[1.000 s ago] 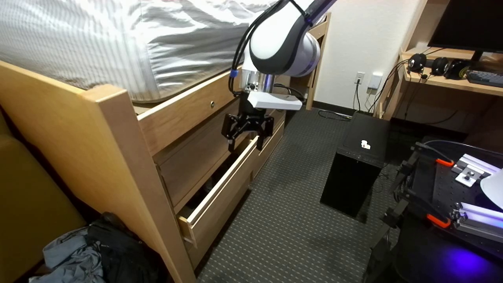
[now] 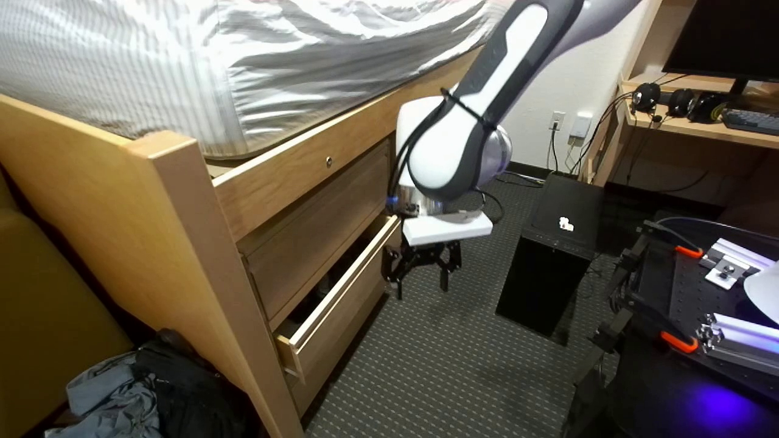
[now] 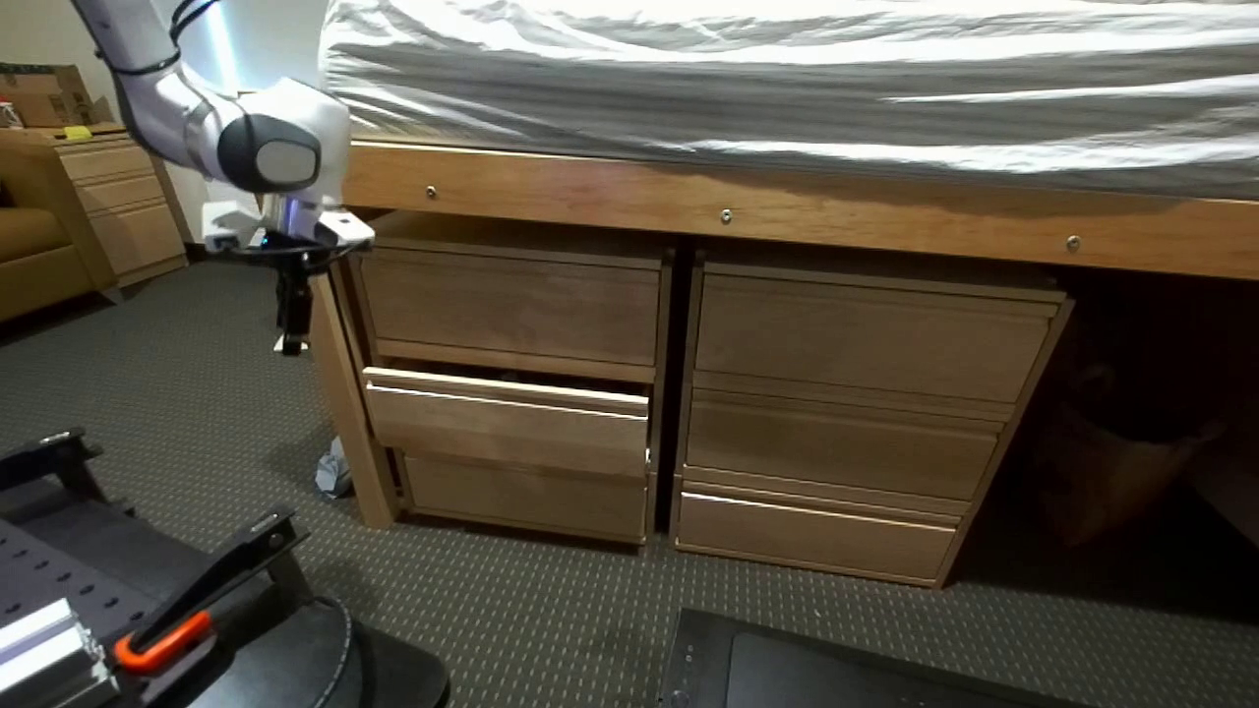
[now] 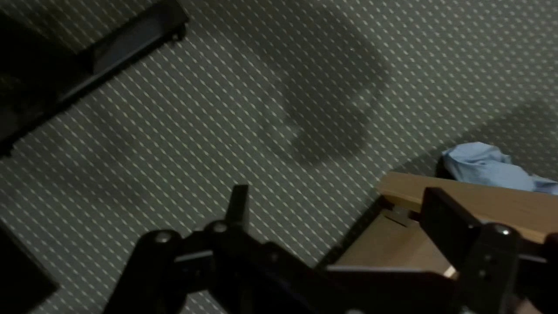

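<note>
A wooden drawer [image 2: 343,317] under the bed is pulled partly out, its front standing away from the cabinet. In exterior view 2 this drawer [image 3: 508,425] is the middle one of the left-hand cabinet. My gripper [image 2: 422,292] hangs fingers-down over the carpet, on the room side of the drawer front in exterior view 1. Wide apart stand its two black fingers in the wrist view, where the gripper has only carpet and a bit of wood visible between the tips. The drawer's contents are dark and mostly hidden.
A bed post [image 2: 219,292] stands at the drawer's near end, with clothes [image 2: 139,387] on the floor beyond it. A black box [image 2: 551,248] and a black table [image 2: 686,365] lie to the right. Open carpet [image 2: 445,365] lies between.
My arm has shifted right and lower in exterior view 1, from above the drawer's far end to over the carpet beside it. The drawer shows no visible movement.
</note>
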